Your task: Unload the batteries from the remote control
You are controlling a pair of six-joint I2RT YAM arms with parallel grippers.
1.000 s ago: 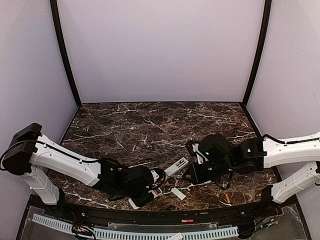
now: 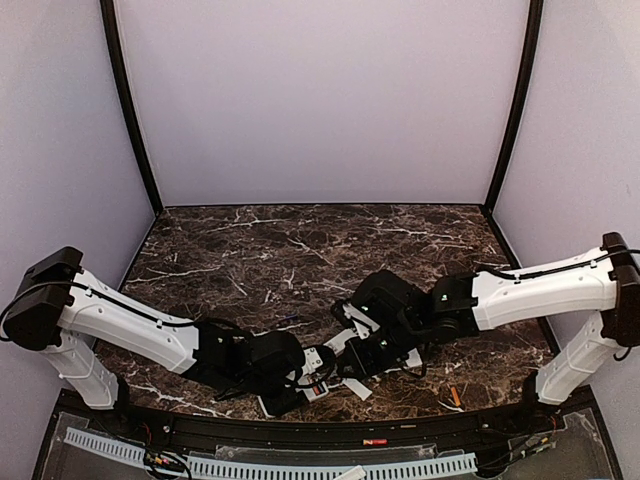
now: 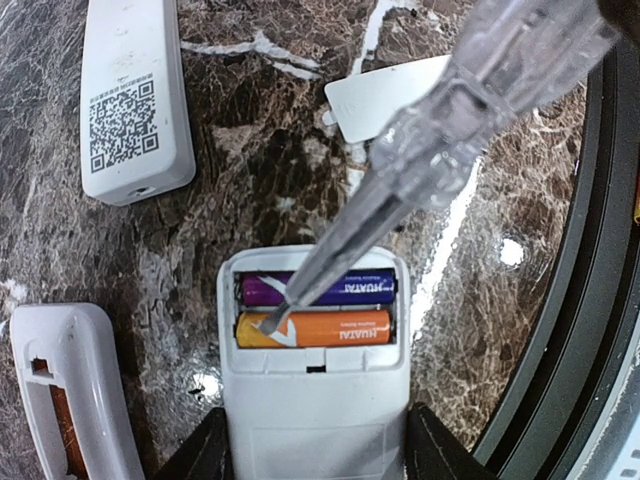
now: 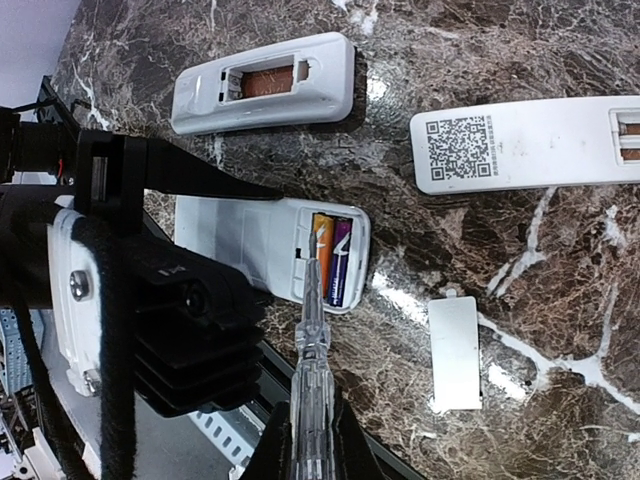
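In the left wrist view my left gripper is shut on the sides of a white remote control (image 3: 318, 395). Its open compartment holds a purple battery (image 3: 350, 288) and an orange battery (image 3: 345, 328), side by side. My right gripper is shut on a clear, pointed tool (image 4: 312, 345), which reaches over the compartment. The tip lies over the yellow end of the orange battery; whether it presses on it I cannot tell. Both batteries sit inside the compartment. From above, the two grippers (image 2: 318, 378) (image 2: 352, 368) meet closely and hide most of the remote.
A white cover plate (image 4: 455, 352) lies flat beside the held remote. Two more white remotes rest nearby: one with a QR code (image 4: 530, 145), one with an empty slot (image 4: 265, 85). An orange battery (image 2: 455, 396) lies at the right. The table's back is clear.
My right arm has moved left and come up to the held remote, covering more of the QR-code remote from above. The left arm has stayed nearly still.
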